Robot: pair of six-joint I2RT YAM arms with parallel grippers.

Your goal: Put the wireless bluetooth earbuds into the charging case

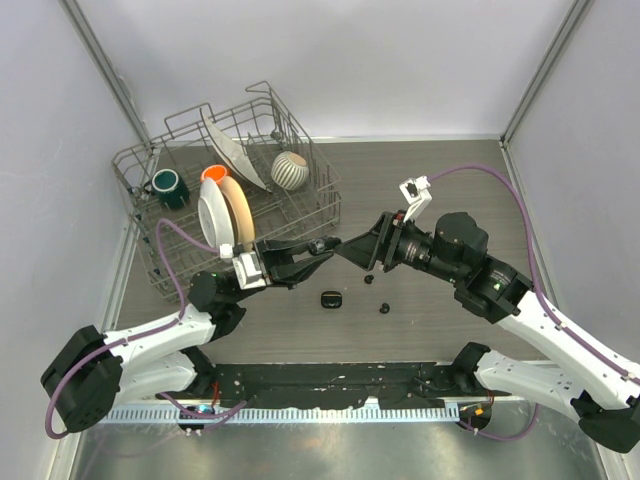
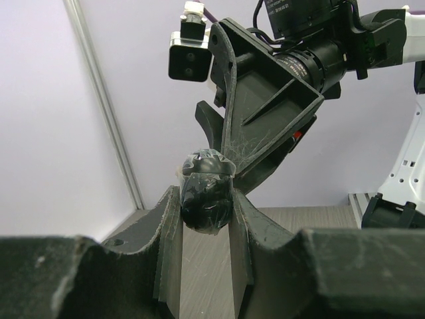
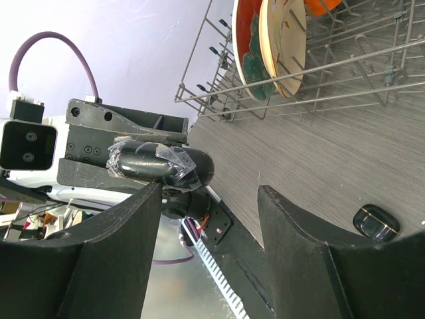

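Note:
A black rounded case (image 2: 207,193) with clear tape around it, probably the charging case, is held up off the table. My left gripper (image 1: 318,256) is shut on it, a finger (image 2: 170,246) at each side. In the right wrist view the taped case (image 3: 159,163) lies sideways across the left gripper's tips. My right gripper is open, one finger (image 3: 136,229) overlapping the case's lower edge; whether they touch I cannot tell. Two small black pieces, likely the earbuds, lie on the table: one earbud (image 1: 368,279) and the other earbud (image 1: 384,308).
Another black rounded box (image 1: 331,299) with a thin bright line rests on the table below the grippers. A wire dish rack (image 1: 325,195) with plates and cups fills the back left. Bare table (image 1: 440,165) lies at the back right.

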